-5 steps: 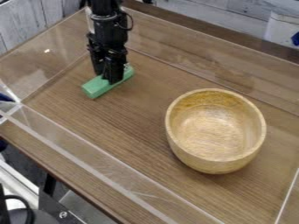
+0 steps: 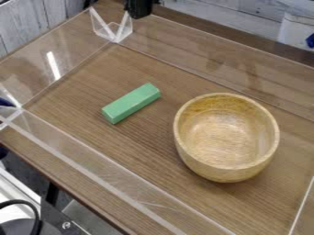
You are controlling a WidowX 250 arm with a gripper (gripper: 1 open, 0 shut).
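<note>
A green rectangular block [image 2: 131, 103] lies on the wooden table [image 2: 98, 156], left of a round light-wood bowl [image 2: 226, 138]. My gripper [image 2: 138, 11] is at the top edge of the view, above and well away from the block, mostly cut off; whether it is open or shut cannot be seen.
Clear tape marks or edging [image 2: 113, 26] show at the table's back left. Something blue and white sits at the far right edge. Black cables and metal lie at the bottom left corner. The middle and back of the table are clear.
My gripper has risen away toward the top edge. The green block now lies a little nearer and to the right of where it was.
</note>
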